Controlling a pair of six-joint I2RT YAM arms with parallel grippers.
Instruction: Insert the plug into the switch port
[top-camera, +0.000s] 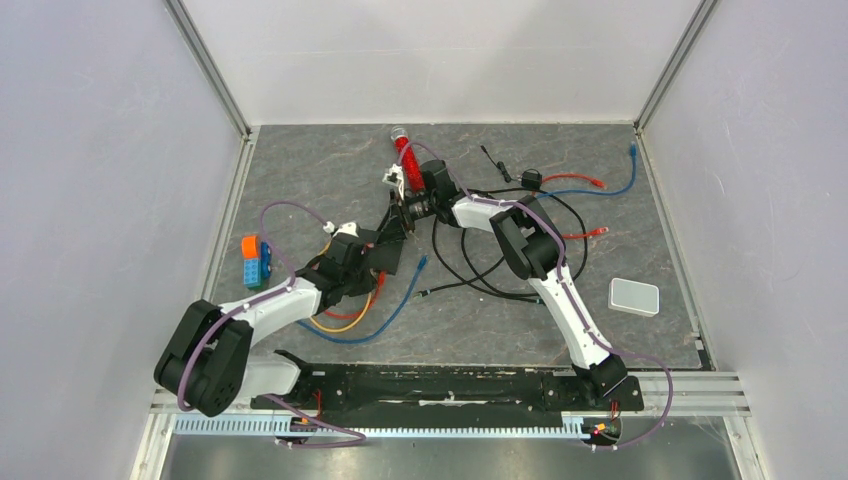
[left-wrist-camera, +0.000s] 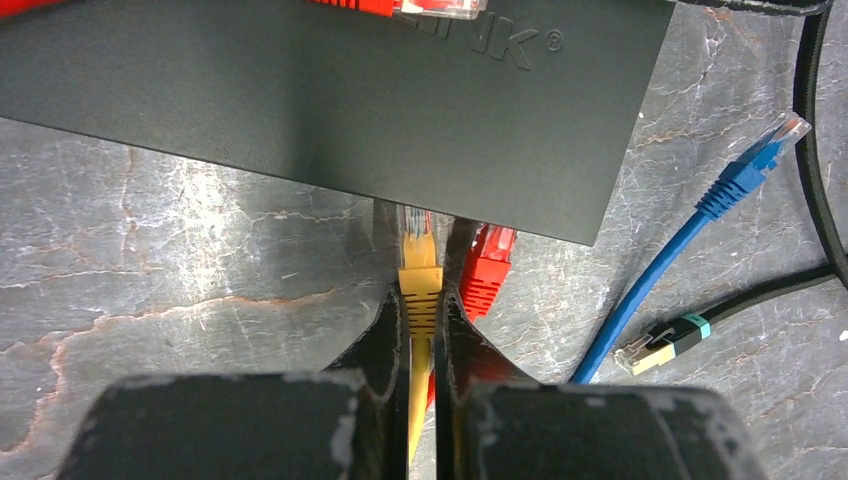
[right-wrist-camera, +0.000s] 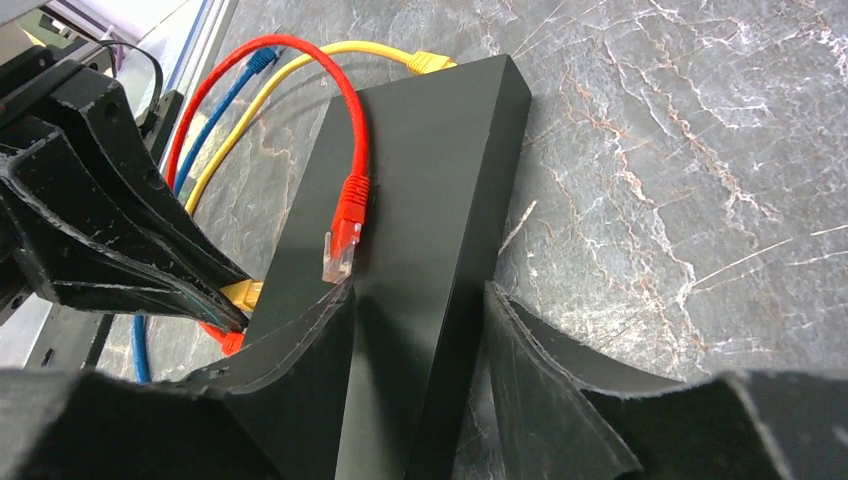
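Note:
The black switch box (top-camera: 388, 256) lies on the grey table, its top filling much of the left wrist view (left-wrist-camera: 470, 120). My left gripper is shut on a yellow plug (left-wrist-camera: 421, 265), whose clear tip sits at or under the box's near edge; how far in it is cannot be seen. My right gripper straddles the box's long side, part open, its fingers at the body. A red plug (right-wrist-camera: 346, 225) hangs over the box top in the right wrist view; another red plug lies beside the yellow one.
A blue plug (left-wrist-camera: 740, 178) and black cable plug (left-wrist-camera: 660, 345) lie right of the box. Black cables, a red cylinder (top-camera: 406, 158), coloured blocks (top-camera: 252, 262) and a white case (top-camera: 633, 296) are around the table.

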